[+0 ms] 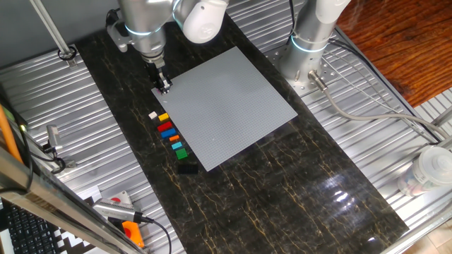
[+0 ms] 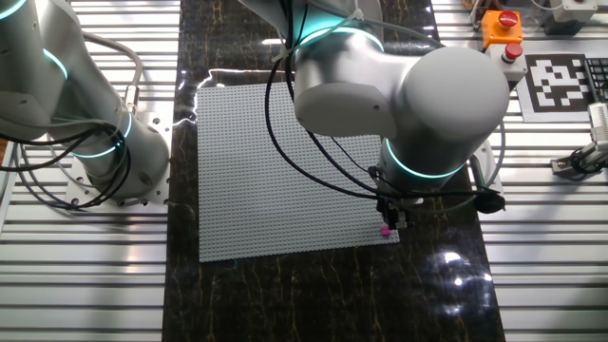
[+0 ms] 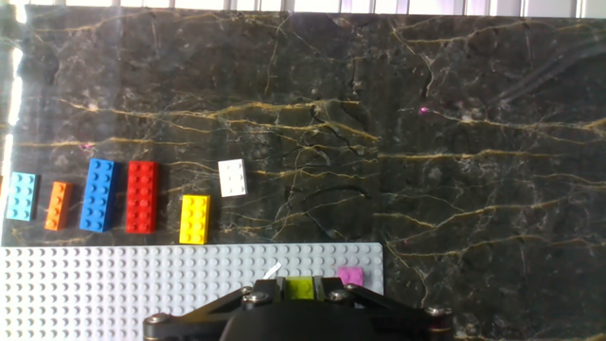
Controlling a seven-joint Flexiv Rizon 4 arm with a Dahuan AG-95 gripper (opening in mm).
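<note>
At the bottom of the wrist view, my gripper is shut on a yellow-green brick (image 3: 299, 287), over the edge strip of the grey baseplate (image 3: 114, 294). Just right of the fingers, a magenta brick (image 3: 349, 276) sits near the plate's corner; exterior view 2 also shows this magenta brick (image 2: 385, 231) beside the gripper (image 2: 399, 220). In exterior view 1 the gripper (image 1: 164, 87) points down at the plate's left corner. Whether the held brick touches the studs cannot be told.
Off the plate's edge lie loose bricks: white (image 3: 232, 177), yellow (image 3: 194, 219), red (image 3: 141, 196), blue (image 3: 97, 194), orange (image 3: 57, 206) and light blue (image 3: 21, 196). Green (image 1: 181, 153) and black (image 1: 188, 169) ones lie farther along. Most of the baseplate (image 1: 226, 106) is bare.
</note>
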